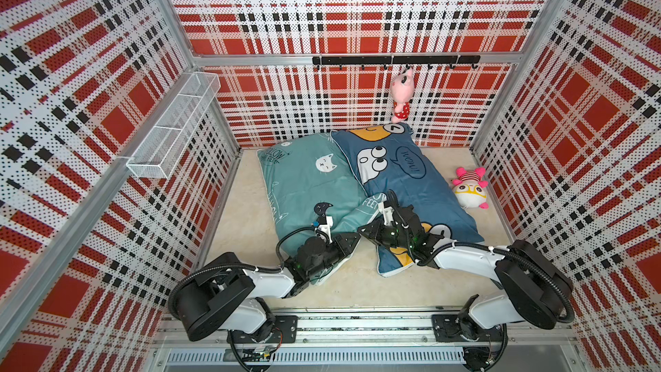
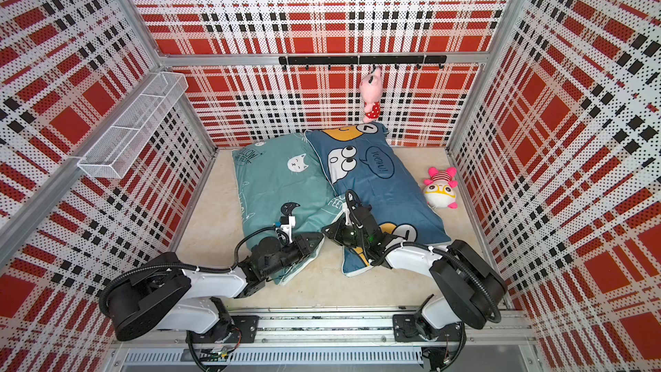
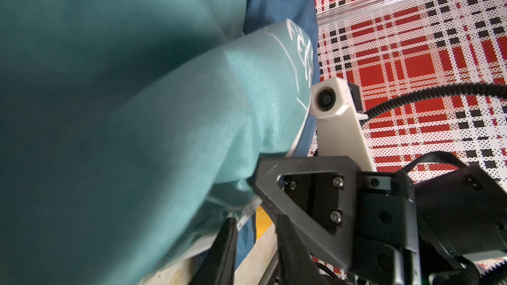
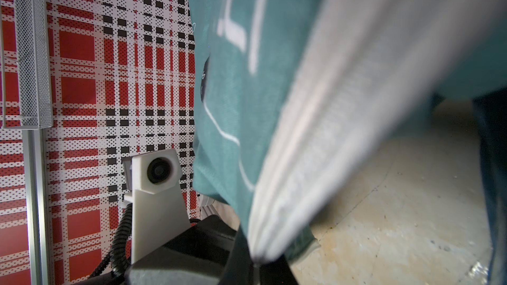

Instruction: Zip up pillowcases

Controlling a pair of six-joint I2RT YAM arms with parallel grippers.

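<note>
The teal pillowcase lies on the left, its front right part pulled up, with a white edge strip. Beside it lies the blue cartoon pillowcase. My right gripper is shut on that white strip, seen blurred and stretched in the right wrist view. My left gripper is just left of it at the teal case's front edge, fingers parted; in its wrist view nothing clearly shows held between them, and the tips are partly cut off.
A pink-and-white plush toy lies at the right, a pink plush hangs on the back rail, and a wire basket is on the left wall. Bare floor shows along the left and front.
</note>
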